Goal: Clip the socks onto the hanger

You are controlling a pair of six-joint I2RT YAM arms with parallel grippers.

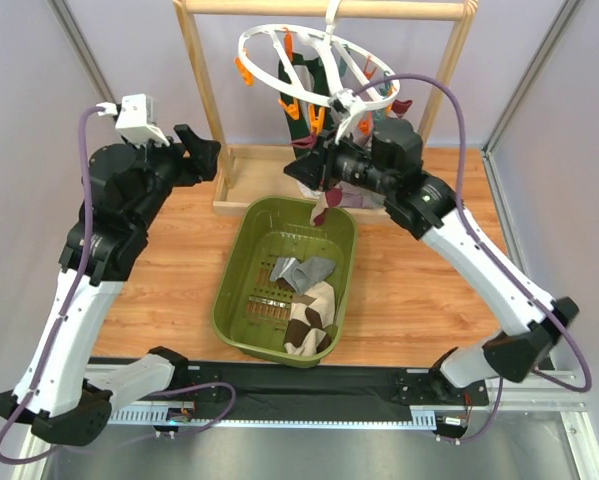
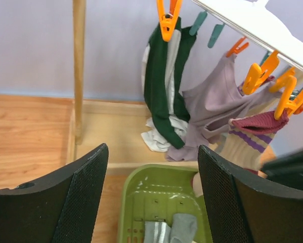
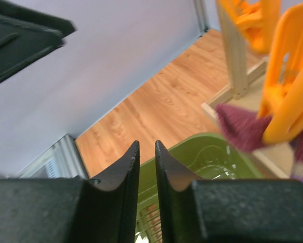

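The white round hanger hangs from a wooden frame, with orange and teal clips. A maroon, purple-striped sock hangs from orange clips, above the green bin. My left gripper is out to the hanger's left, its fingers apart and empty. My right gripper is in front of the hanger, near that sock; in the right wrist view its two fingertips are close, with a narrow gap and nothing visible between. Grey socks and a cream-and-brown sock lie in the bin.
Other garments, dark green and grey-purple, hang at the back of the hanger. The wooden frame's post stands left of them. Bare wooden table shows on both sides of the bin.
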